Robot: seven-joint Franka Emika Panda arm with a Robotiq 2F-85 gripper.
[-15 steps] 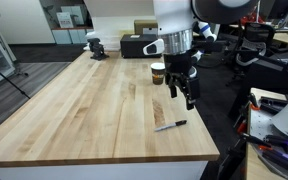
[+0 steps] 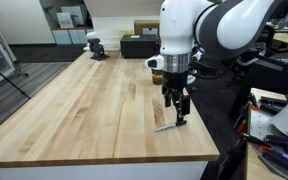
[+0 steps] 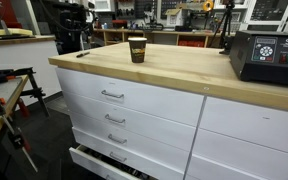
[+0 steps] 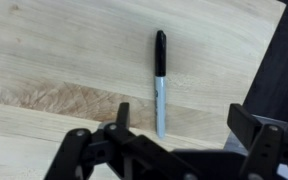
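A marker pen with a black cap and a grey body (image 4: 160, 75) lies flat on the wooden tabletop (image 4: 74, 60). In exterior view 1 the marker (image 2: 165, 127) is near the front right corner of the table, partly covered by the gripper. My gripper (image 2: 177, 118) hangs over the marker, pointing down. From the wrist, the gripper shows its two dark fingers spread wide on either side of the marker's grey end. Nothing is held between them. The exact height above the table is hard to tell.
A paper cup (image 3: 137, 50) stands farther along the table; in exterior view 1 the arm partly covers it. A black box-shaped device (image 3: 269, 58) sits at the table's other end. The table's right edge is close to the marker. Much of the left tabletop is bare.
The arm has come down, bringing the gripper closer to the marker and in front of part of it. The arm also covers more of the cup. The marker has not moved.
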